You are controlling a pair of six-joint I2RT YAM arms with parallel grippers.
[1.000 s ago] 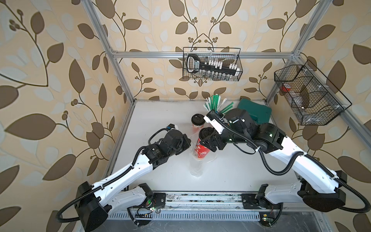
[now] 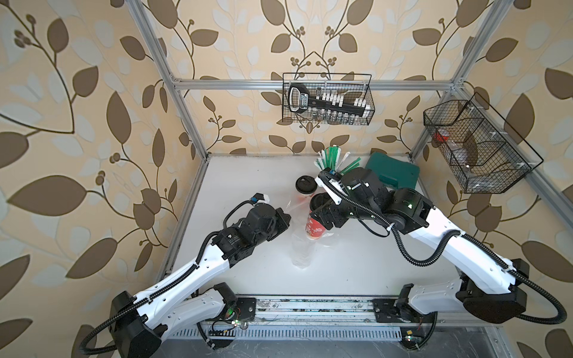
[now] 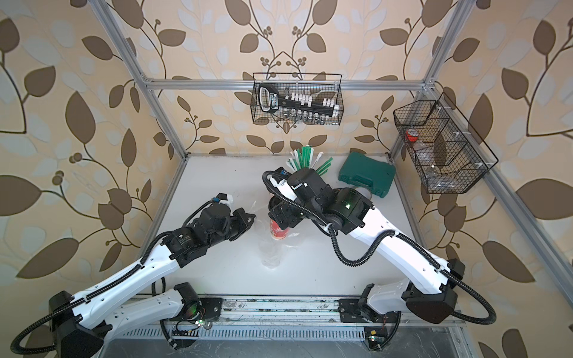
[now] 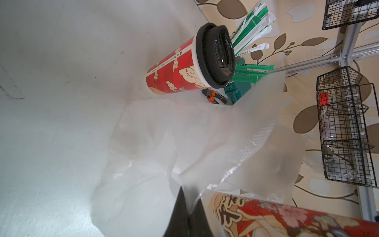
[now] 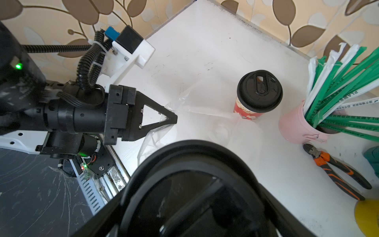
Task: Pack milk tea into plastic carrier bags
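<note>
My left gripper is shut on the edge of the clear plastic bag, which spreads out in front of it. A red patterned cup with a black lid is held tilted above the table, close beside the left fingertips, at the lower right of the left wrist view. My right gripper has its fingers spread around this cup; its fingertips are hidden by the lid in the right wrist view. Whether the cup's base is inside the bag cannot be told. A second red cup with a black lid stands upright behind the bag.
A pink cup of green and white straws stands at the back, with orange-handled pliers beside it. A green case lies back right. Wire baskets hang on the walls. The table's left side is clear.
The cup at my right gripper moves slightly right and back, along with that gripper. My left gripper shifts slightly left, still at the bag.
</note>
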